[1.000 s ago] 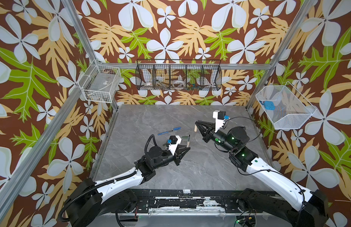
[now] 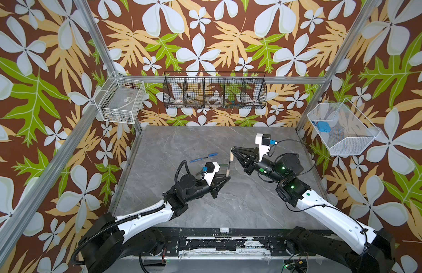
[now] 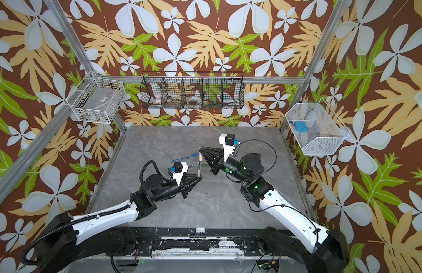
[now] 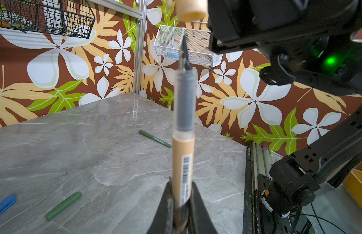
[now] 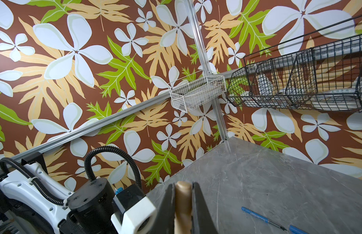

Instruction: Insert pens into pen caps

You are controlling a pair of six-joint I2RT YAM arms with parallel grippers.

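My left gripper (image 2: pixel 223 181) is shut on an uncapped beige marker (image 4: pixel 183 163), held upright with its dark tip pointing up. My right gripper (image 2: pixel 235 149) is shut on a beige cap (image 4: pixel 191 8), held vertically just above that tip, its open end down; in the left wrist view a small gap shows between tip and cap. On the table lie a blue pen (image 5: pixel 263 217) with its tip bare, a separate blue cap (image 5: pixel 297 229), and green pieces (image 4: pixel 154 138).
The grey table (image 2: pixel 161 141) is clear toward the back and sides. A black wire basket (image 2: pixel 214 91) and two white baskets (image 2: pixel 121 100) hang on the frame above the table.
My right gripper has moved left and slightly down with the cap, bringing it over the marker tip. My left gripper has shifted slightly right with the marker.
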